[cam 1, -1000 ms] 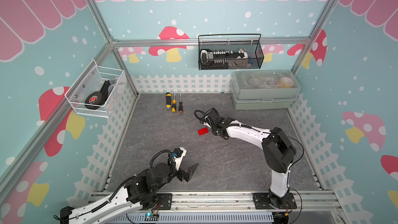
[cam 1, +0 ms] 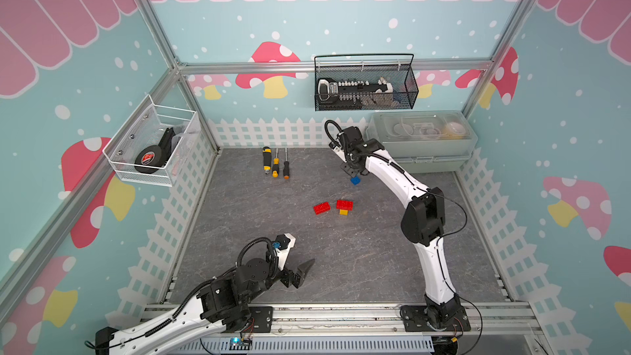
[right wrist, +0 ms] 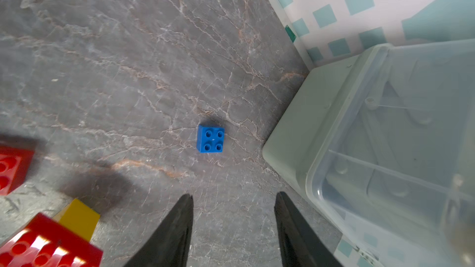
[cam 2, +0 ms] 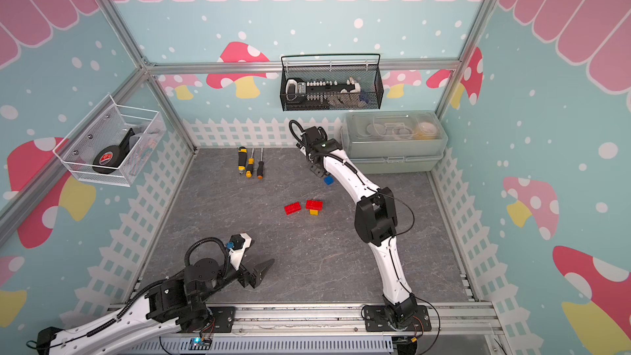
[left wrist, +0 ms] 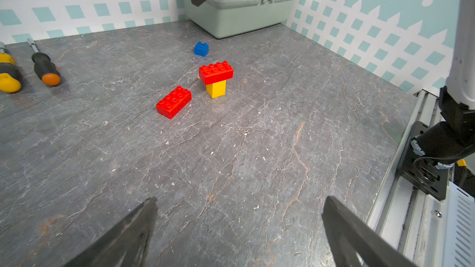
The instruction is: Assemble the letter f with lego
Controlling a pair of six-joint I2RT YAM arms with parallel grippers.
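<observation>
One red brick [left wrist: 216,72] sits on top of a yellow brick [left wrist: 216,89], its far end overhanging, in the middle of the table. Just left of them a second red brick [left wrist: 174,101] lies flat and separate. Farther back, a small blue brick [right wrist: 211,139] rests studs-up on the table. Above and short of it my right gripper hangs with its fingers apart and nothing between them. At the table's front left, my left gripper is open and empty, well away from the bricks.
A grey-green toolbox [cam 1: 420,148] stands at the back right, close to the right gripper. Several screwdrivers and a yellow-black tool [cam 1: 266,159] lie at the back left. The table's front half is clear.
My right arm has swung back and up from over the red-and-yellow pair towards the blue brick. That pair is now uncovered. My left arm has stayed put.
</observation>
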